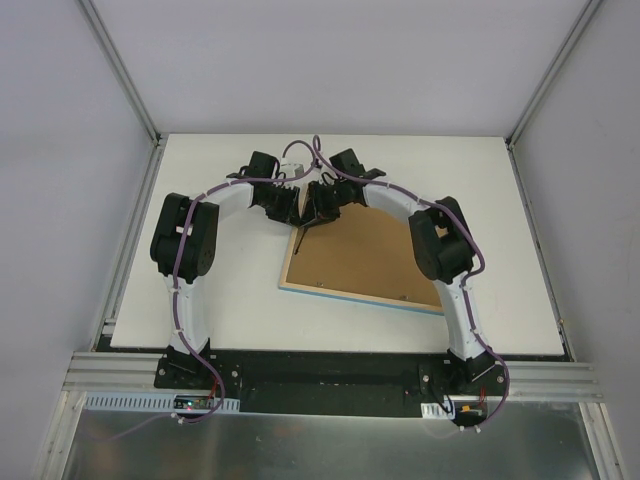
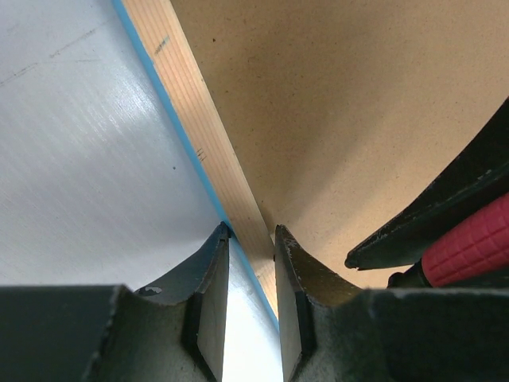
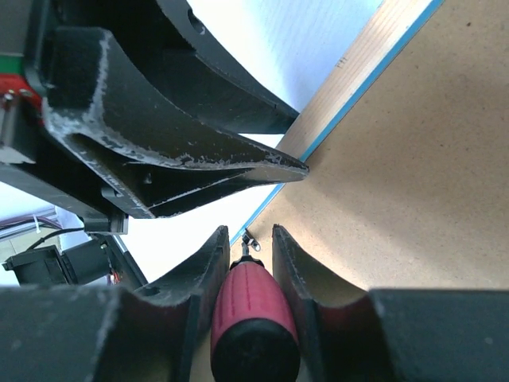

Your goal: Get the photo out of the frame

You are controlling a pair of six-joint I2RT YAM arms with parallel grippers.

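The picture frame (image 1: 365, 255) lies face down, brown backing up, with a light wooden border edged in blue. My left gripper is at the left border (image 2: 199, 119), its fingertips either side of the wooden strip. Just right of it, my right gripper is shut on a red-handled tool, also seen beside the left fingers in the left wrist view. The tool's small metal tip is low over the backing by the border; whether it touches a tab is hard to tell.
White table (image 1: 210, 300) is bare left of and in front of the picture frame. The two grippers and their cables crowd together at the frame's upper-left.
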